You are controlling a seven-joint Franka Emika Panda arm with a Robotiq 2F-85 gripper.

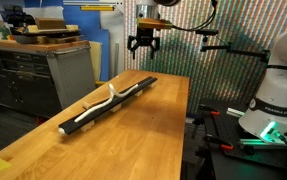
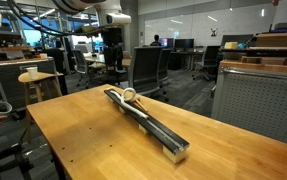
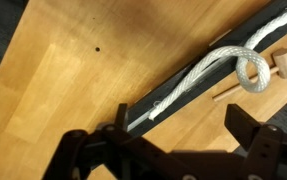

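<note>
A white rope point(image 3: 203, 70) lies along a long black bar point(image 3: 198, 88) on the wooden table, with a loop at one part of it; one end of the rope rests on the bar. In the second exterior view the rope point(image 2: 133, 102) runs along the far half of the bar point(image 2: 158, 128). My gripper point(image 1: 143, 47) is raised well above the table near the bar's far end. Its fingers stand open, nothing between them. From the wrist view, the gripper looks down over the rope's end, the fingers point(image 3: 243, 122) apart.
A small wooden mallet point(image 3: 281, 66) lies beside the bar, near the rope's loop. Pale blocks point(image 2: 173, 154) sit under the bar. Much of the table point(image 1: 133, 140) in front of the bar is bare. Cabinets and chairs stand beyond the table.
</note>
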